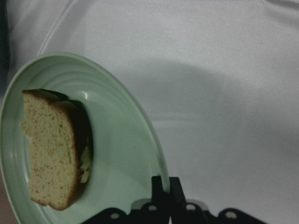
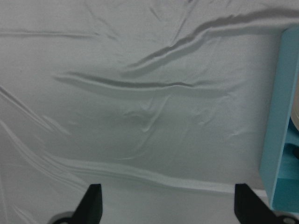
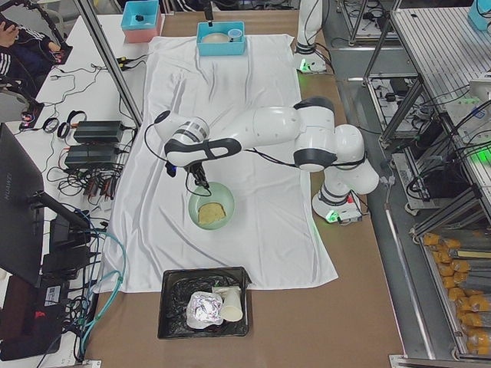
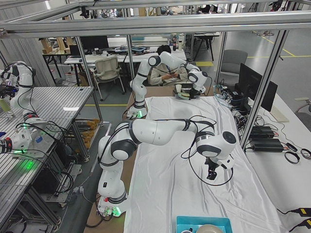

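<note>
A pale green plate (image 3: 222,193) with a slice of bread (image 3: 211,215) on it is held up above the white cloth. In the left wrist view the plate (image 1: 117,154) fills the left side, the bread (image 1: 51,149) on it, and my left gripper is shut on the plate's rim, its fingers close together. My right gripper is open over bare cloth, beside a blue bin (image 2: 273,149) at the right of the right wrist view.
A black tray (image 3: 173,307) with foil and a cup stands at the near end. A blue bin (image 3: 221,49) holding dishes is at the far end. The cloth between is mostly clear.
</note>
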